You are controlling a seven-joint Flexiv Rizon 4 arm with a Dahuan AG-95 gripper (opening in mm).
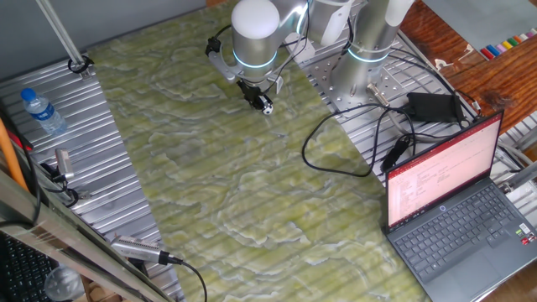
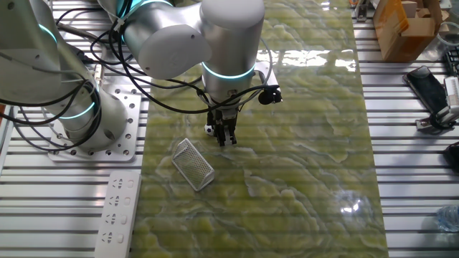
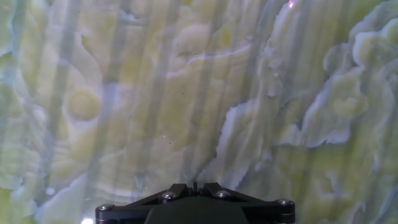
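My gripper shows at the bottom of the wrist view, its black fingers drawn together with nothing visible between them. Seen from exterior view 1, the gripper (image 1: 256,99) points down over the green marbled tabletop (image 1: 210,184), near its far end. In exterior view 2 a white perforated tray-like piece (image 2: 193,165) lies on the tabletop, a little apart from the gripper (image 2: 225,136). A small white-and-black round thing (image 2: 209,130) shows right beside the fingers; whether it touches them I cannot tell. Only bare marbled surface lies ahead of the fingers in the wrist view.
An open laptop (image 1: 457,214) stands at the right edge, with a black cable (image 1: 306,151) looping onto the tabletop. A power strip (image 2: 117,215) lies by the robot base. A water bottle (image 1: 44,113) and a cardboard box (image 2: 407,32) are off the marbled surface. Its middle is clear.
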